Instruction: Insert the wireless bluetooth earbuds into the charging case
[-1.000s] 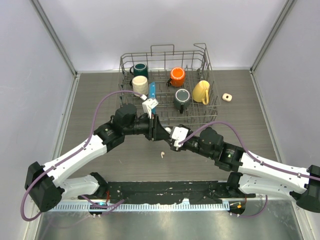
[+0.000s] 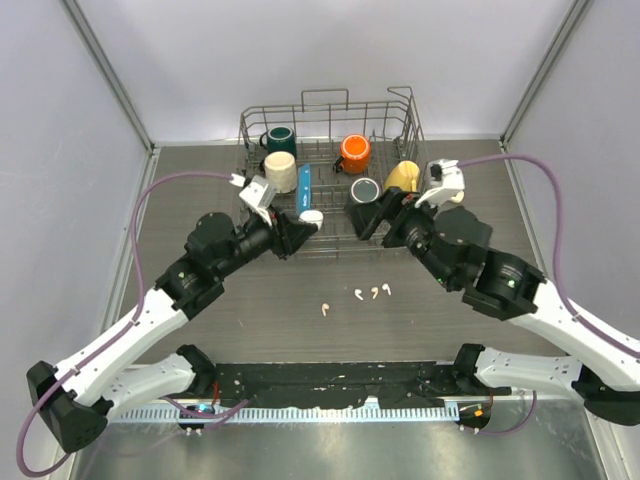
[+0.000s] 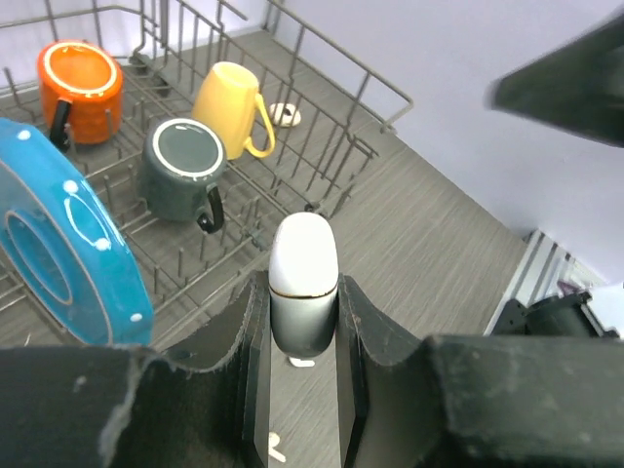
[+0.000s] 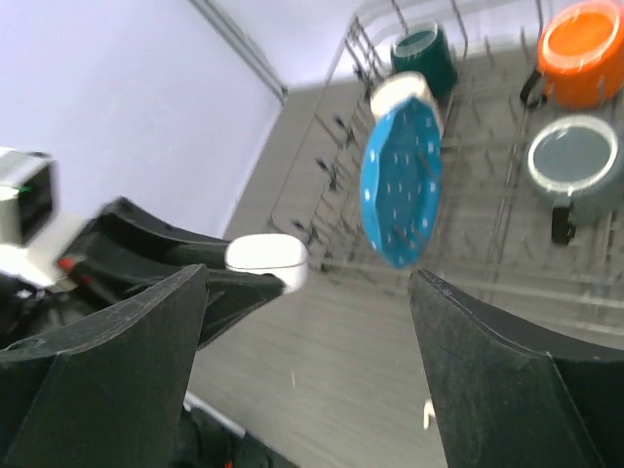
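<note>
A white charging case (image 3: 303, 283) is gripped upright between the fingertips of my left gripper, shut on it; in the top view the case (image 2: 311, 217) sits over the rack's front edge. My right gripper (image 2: 375, 215) hangs open, apart from the case, to its right; its fingers frame the right wrist view's lower corners. Several small white earbuds (image 2: 374, 291) lie loose on the grey table in front of the rack.
A wire rack (image 2: 330, 108) at the back holds several mugs, including an orange mug (image 2: 355, 148), and a blue dish (image 4: 400, 185). Side walls bound the table; its front half is mostly clear (image 2: 230, 320).
The right arm has moved back and upward, away from the case, and its gripper has opened. The left gripper has drawn slightly left with the case.
</note>
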